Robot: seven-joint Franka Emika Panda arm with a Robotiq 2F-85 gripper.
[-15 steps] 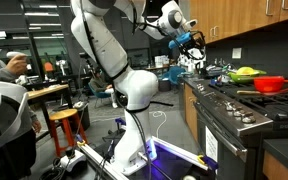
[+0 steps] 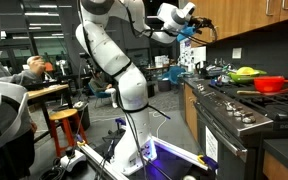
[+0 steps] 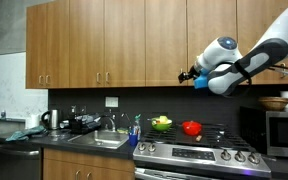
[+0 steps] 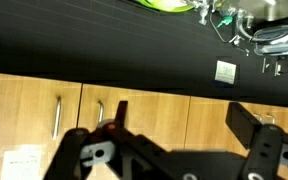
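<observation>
My gripper is open in the wrist view, its two dark fingers (image 4: 242, 122) wide apart with nothing between them. In exterior view 2 the gripper (image 3: 184, 76) hangs high above the counter, in front of the lower part of the wooden wall cupboards (image 3: 154, 50). Whether it touches a door cannot be told. The wrist view shows cupboard doors with metal handles (image 4: 57, 118) beyond the fingers. Far below the gripper stand a red pot (image 3: 192, 128) and a green-yellow bowl (image 3: 161, 123).
The stove (image 3: 199, 155) lies under the arm, with a sink (image 3: 104, 137) to its left and a microwave (image 3: 284, 130) to its right in exterior view 2. A blue utensil holder (image 3: 134, 134) stands by the sink. Open air separates gripper and counter.
The arm has risen over the last second, and the gripper has moved up and a little towards the cupboards. The pot and the bowl have stayed where they were.
</observation>
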